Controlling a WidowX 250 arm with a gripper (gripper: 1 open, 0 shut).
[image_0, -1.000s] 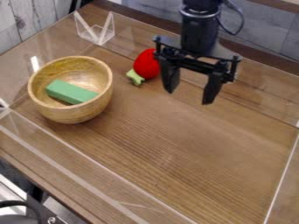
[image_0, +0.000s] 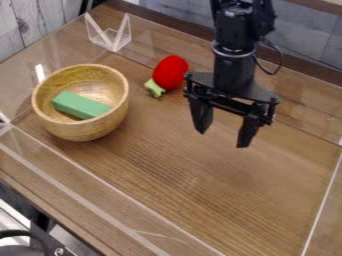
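Observation:
The black gripper (image_0: 227, 123) hangs over the middle-right of the wooden table, its two fingers pointing down and spread wide apart, with nothing visible between them. To the left, a wooden bowl (image_0: 114, 118) holds a green block (image_0: 80, 108). Behind the gripper's left side lie a red round object (image_0: 170, 71) and a small pale green piece (image_0: 155, 88).
A clear plastic V-shaped stand (image_0: 107, 35) stands at the back left. A dark coiled part (image_0: 34, 242) shows at the bottom-left corner. The front and right of the table (image_0: 187, 200) are clear.
The gripper has moved a little toward the front of the table, lower in the view. The bowl, red object and other items have not moved.

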